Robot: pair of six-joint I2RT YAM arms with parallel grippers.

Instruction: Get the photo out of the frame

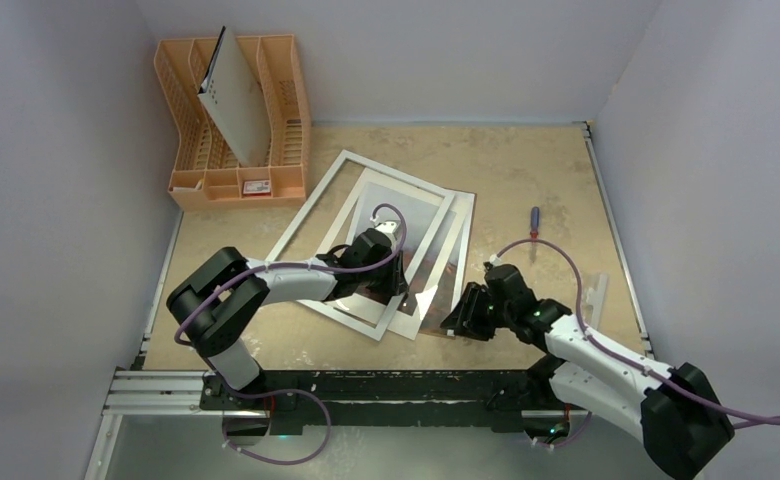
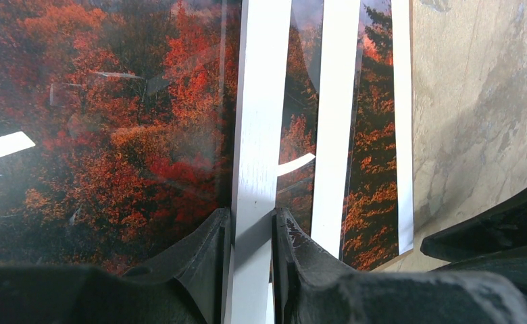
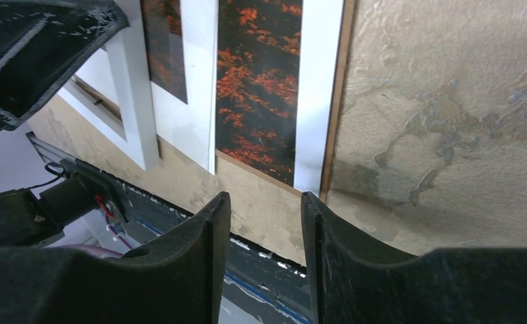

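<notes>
A white frame [image 1: 316,197] lies loose over a cream mat [image 2: 335,135] and photo sheets of red autumn trees [image 3: 257,88]. My left gripper has its fingers either side of the frame's right bar [image 2: 257,115]; whether they press on it I cannot tell. My right gripper stands open beside the front right corner of the backing board with its photo [image 1: 436,310], nothing seen between its fingers.
An orange organizer [image 1: 286,150] with a white board sits at the back left. A blue-handled screwdriver [image 1: 534,222] and a pale strip [image 1: 596,300] lie to the right. The back right table is clear.
</notes>
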